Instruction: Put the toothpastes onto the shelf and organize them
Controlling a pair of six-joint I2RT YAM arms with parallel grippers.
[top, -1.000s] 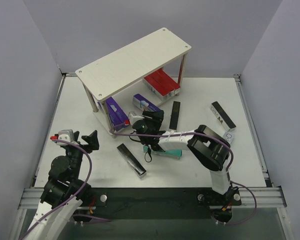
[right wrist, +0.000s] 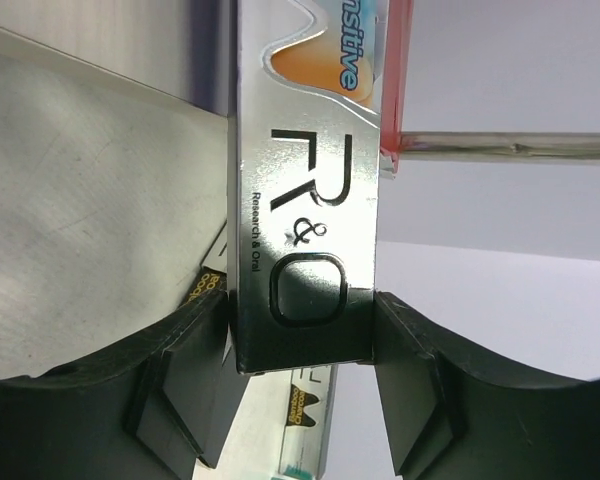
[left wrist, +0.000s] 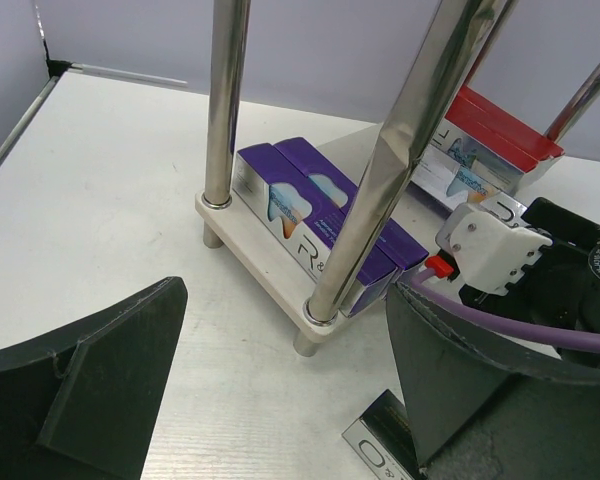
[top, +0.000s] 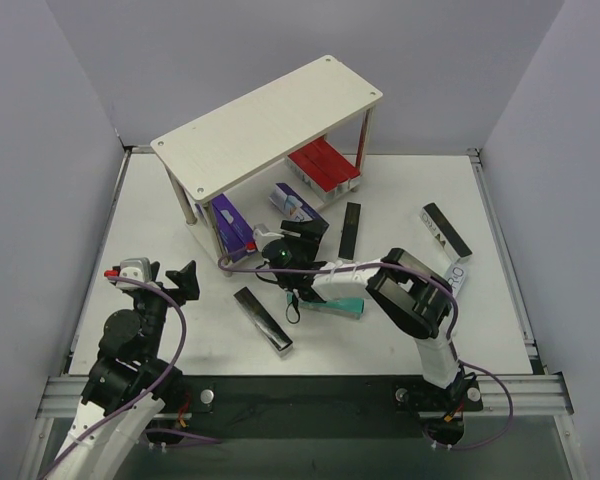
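My right gripper [top: 305, 230] is at the shelf's front, fingers on either side of the end of an "R&O" box [right wrist: 305, 180], purple-topped in the top view [top: 290, 200]. My left gripper [top: 170, 275] stands open and empty left of the shelf [top: 265, 125]. On the lower tier sit purple boxes [left wrist: 300, 210] at the left and red boxes [top: 325, 165] at the right. Loose on the table lie a dark box [top: 348, 235], a silver-dark box [top: 262, 320], a teal box [top: 335, 308] and more boxes [top: 445, 232] at the right.
Shelf posts [left wrist: 375, 200] frame the lower tier, close beside the right arm. The table's left part [top: 130, 210] is bare. Grey walls enclose the back and sides.
The right gripper and its box have shifted very slightly at the shelf's front. The left arm looks nearly still.
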